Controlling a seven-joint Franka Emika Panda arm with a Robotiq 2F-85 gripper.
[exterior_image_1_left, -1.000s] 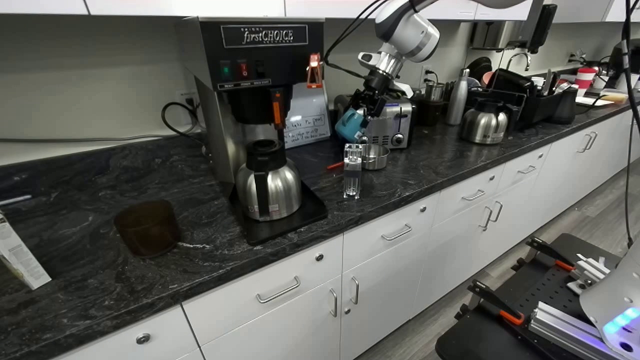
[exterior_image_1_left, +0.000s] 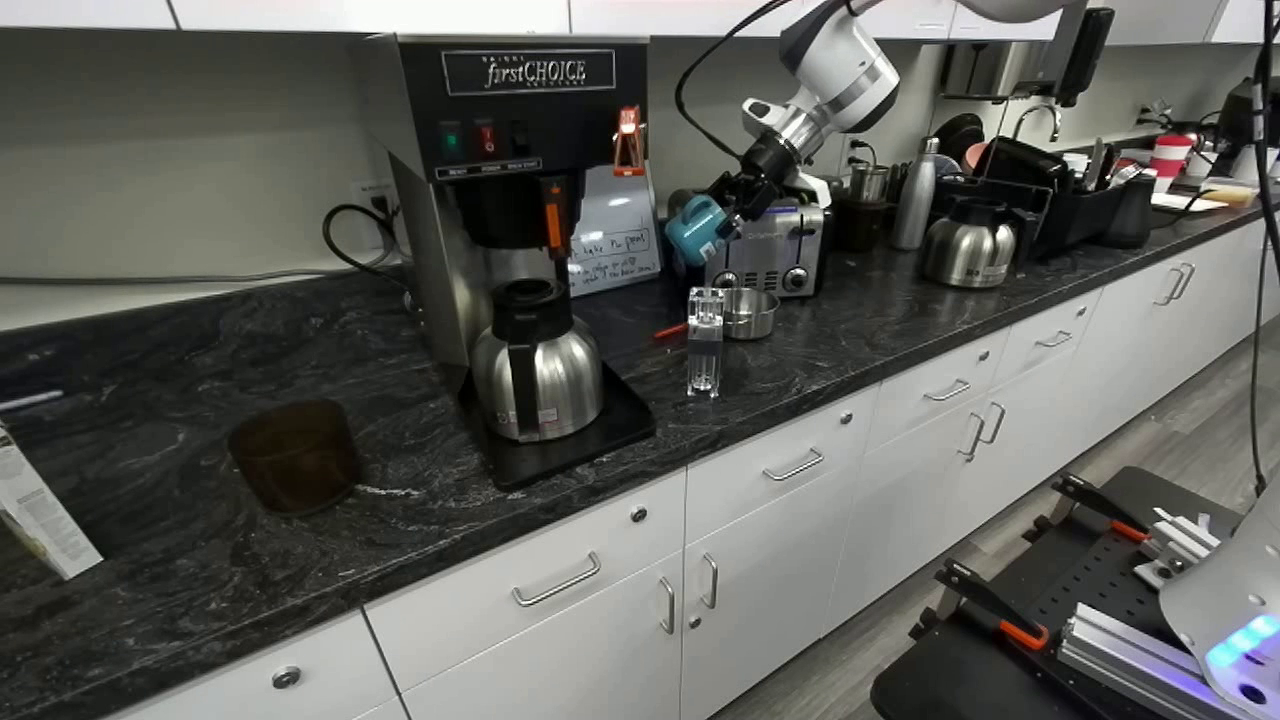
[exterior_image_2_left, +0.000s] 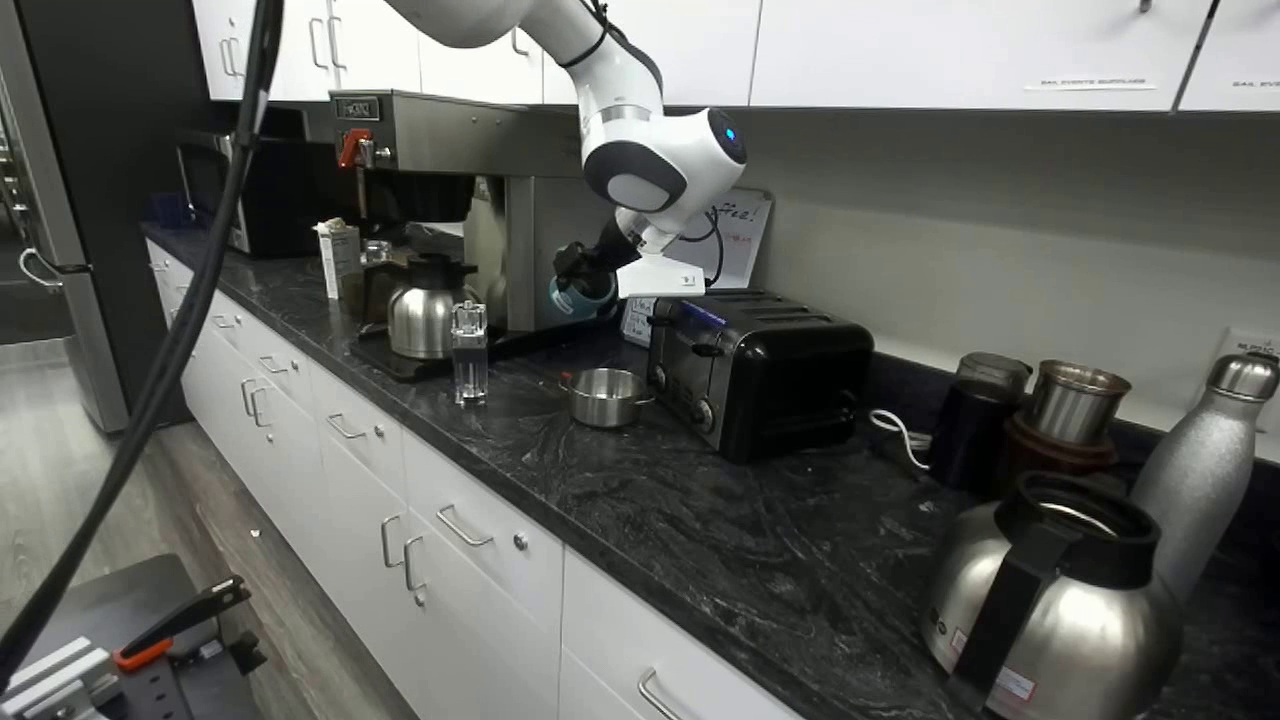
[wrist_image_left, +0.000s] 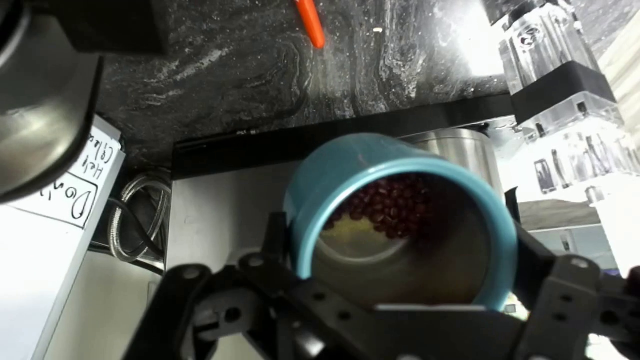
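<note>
A teal cup (wrist_image_left: 372, 150) with red beans and a little yellowish stuff inside is held between the black fingers of my gripper. In exterior view 1 the same cup (exterior_image_1_left: 697, 230) is tilted in the air in front of the toaster, with my gripper (exterior_image_1_left: 728, 220) shut on it. Below and to the side stands a small steel pot (exterior_image_1_left: 751, 314) on the counter; exterior view 2 shows the pot (exterior_image_2_left: 606, 397) below the raised cup (exterior_image_2_left: 581, 296). The pot's inside looks empty where it shows.
The toaster (exterior_image_2_left: 763, 372) stands close behind the pot. A clear grinder (exterior_image_1_left: 705, 342) is at the pot's front left, and a red-handled item (exterior_image_1_left: 671, 331) lies nearby. The coffee maker (exterior_image_1_left: 402, 216) with its steel carafe (exterior_image_1_left: 564, 378) rises to the left. A whiteboard (exterior_image_1_left: 618, 234) leans at the back.
My arm has risen a little and moved slightly right in exterior view 1. The cup has gone up with it, and its tilt has changed.
</note>
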